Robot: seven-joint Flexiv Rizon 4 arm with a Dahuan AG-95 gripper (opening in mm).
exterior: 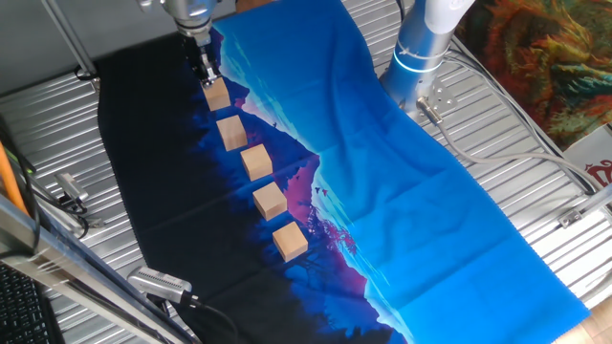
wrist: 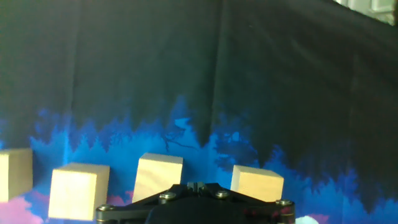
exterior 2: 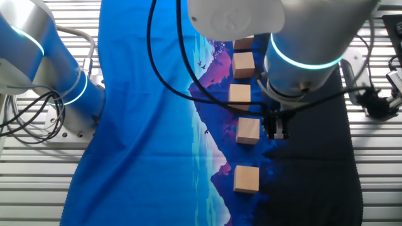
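Five pale wooden cubes lie in a spaced row on the printed cloth. In exterior view 1 they run from the far cube (exterior: 217, 94) through the middle cube (exterior: 256, 162) to the near cube (exterior: 290, 242). My gripper (exterior: 209, 78) appears beside the far end of the row, its tips overlapping the far cube in that view. From exterior view 2, the gripper (exterior 2: 277, 129) hangs right of a cube (exterior 2: 248, 130); its height above the cloth is hard to judge. The wrist view shows the gripper with fingertips together, nothing visible between them, and several cubes around it, including one cube (wrist: 257, 183) at right.
The cloth is black on one side (exterior: 153, 172) and blue (exterior: 402, 191) on the other, with some wrinkles. The arm's base (exterior: 409, 86) stands beside the blue side. A small grey device (exterior: 160, 284) sits at the near left edge. Dark cables (exterior 2: 188, 94) cross exterior view 2.
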